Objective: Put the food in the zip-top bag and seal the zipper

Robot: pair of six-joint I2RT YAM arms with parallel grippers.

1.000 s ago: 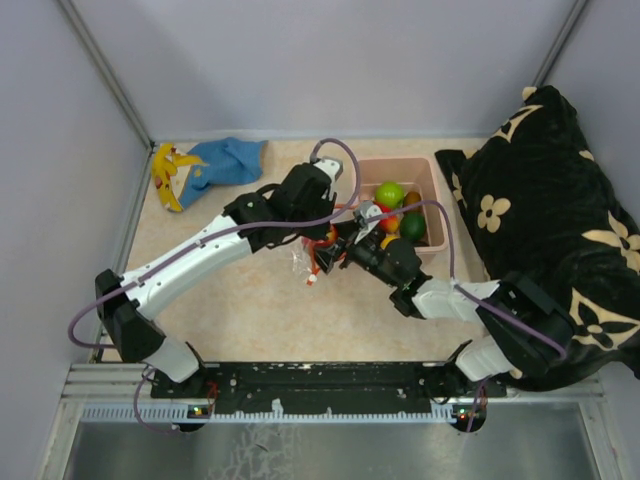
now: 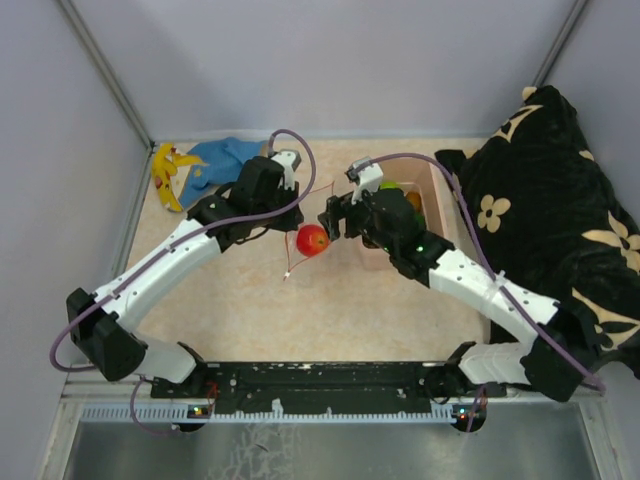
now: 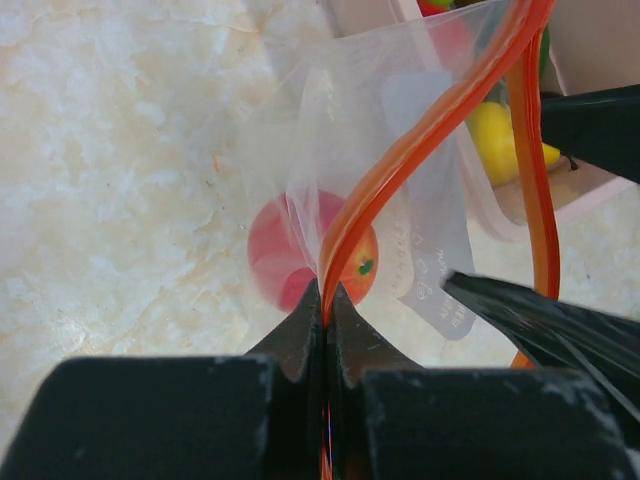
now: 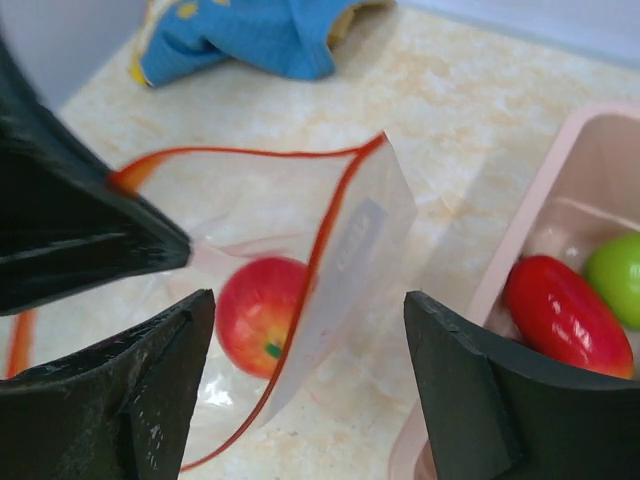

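A clear plastic bag [image 3: 430,180] with an orange zipper rim stands open at the middle of the table. Inside it rests a red round fruit [image 2: 312,240] with a green stem mark, also seen in the right wrist view [image 4: 262,315]. My left gripper is shut on the bag's orange rim, on the bag's left side. Over the bag's right side, my right gripper has its fingers spread apart. The rim and clear film show in the gap of its view, with nothing visibly pinched there.
Right of the bag is a pink bin [image 2: 432,200] holding several toy foods, partly hidden by my right arm. A blue cloth [image 2: 220,160] and a yellow one [image 2: 165,175] lie at the back left. A black flowered cushion [image 2: 570,200] fills the right side. The front table is clear.
A second ago, both arms were closer together at the bag by the bin. My left gripper has moved left, and the bag's mouth is spread wider. My right gripper has since risen toward the back.
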